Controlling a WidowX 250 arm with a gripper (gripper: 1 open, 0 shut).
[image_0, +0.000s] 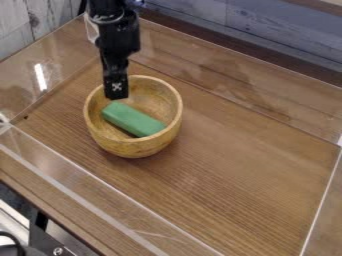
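Note:
A yellow wooden bowl (166, 138) rests on the wooden table, left of centre, holding a green rectangular block (131, 120) that lies at a slant. My black gripper (115, 93) hangs from the top of the view at the bowl's back rim, above and behind the block. It is open, and nothing shows between its fingers.
Bare table (254, 170) fills the right and front. A grey wood-plank wall (27, 30) runs along the back left and a dark blue border (267, 30) along the back right. A dark cable lies at the lower left edge.

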